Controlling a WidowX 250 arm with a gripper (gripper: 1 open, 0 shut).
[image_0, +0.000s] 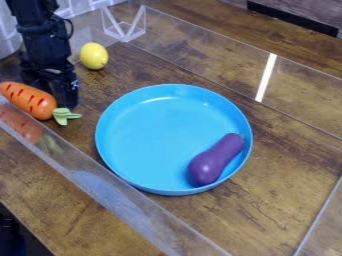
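Note:
My black gripper (51, 82) is at the upper left, pointing down just behind an orange toy carrot (28, 99) with a green top, its fingertips low by the carrot; it looks open, with nothing clearly between its fingers. A purple eggplant (214, 160) lies on the right side of a round blue plate (160, 130). A yellow lemon (94, 56) rests on the wooden surface right of the gripper.
A clear plastic wall (134, 200) runs diagonally along the near left, with another clear edge at the back. The wooden floor (267, 220) right of and in front of the plate is bare.

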